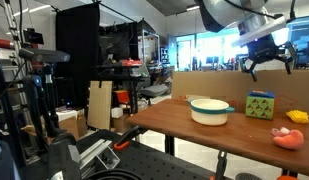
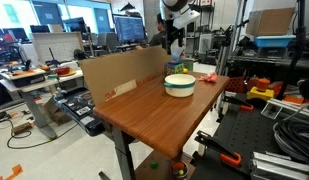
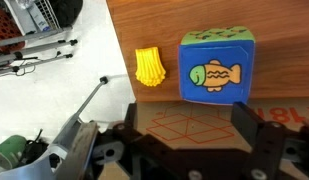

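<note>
My gripper (image 1: pixel 271 69) hangs open above the far right of the table, with nothing between its fingers. Below it stands a blue and green block (image 1: pixel 260 105), clear of the gripper. In the wrist view this block (image 3: pixel 216 67) shows an orange fish on its blue face. A yellow object (image 3: pixel 150 66) with a ridged end lies a short way from the block in the same view. A white bowl (image 1: pixel 209 111) sits nearer the middle of the wooden table. Near the table's right side lies a pink object (image 1: pixel 288 138).
A brown upright panel (image 2: pixel 114 79) runs along one long side of the table (image 2: pixel 152 125). Much of the tabletop on the near side of the bowl is bare in exterior view 2. Bins and cables lie off the table.
</note>
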